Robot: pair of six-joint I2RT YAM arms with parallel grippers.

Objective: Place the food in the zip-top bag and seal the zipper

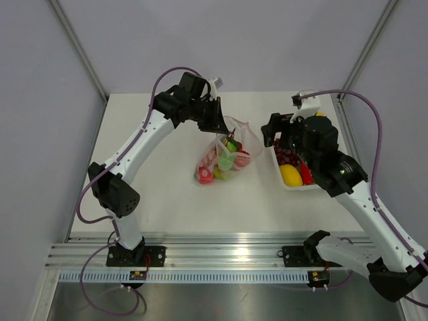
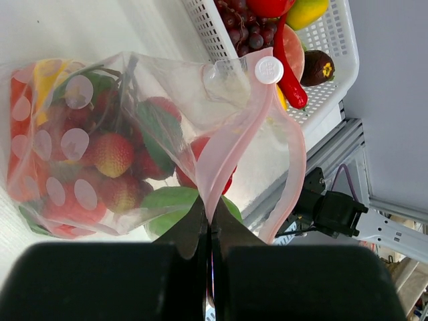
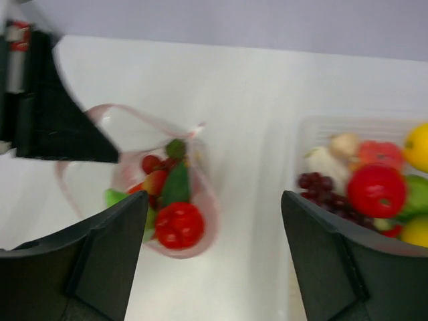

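The clear zip top bag [image 1: 251, 144] with a pink rim stands mid-table, its mouth held up. Inside are strawberries [image 2: 114, 155], a red item [image 3: 179, 225] and a light green food piece [image 1: 226, 160] near the mouth. In the left wrist view my left gripper is shut, with the bag's pink rim [image 2: 231, 150] pinched at its fingertips. My right gripper has its fingers well apart and nothing between them; in the top view it hangs between the bag and the food basket.
A white basket [image 1: 299, 188] at the right holds grapes [image 3: 326, 194], a yellow fruit [image 1: 291, 175], a red pepper [image 2: 290, 85] and other food. The table left of the bag and in front of it is bare.
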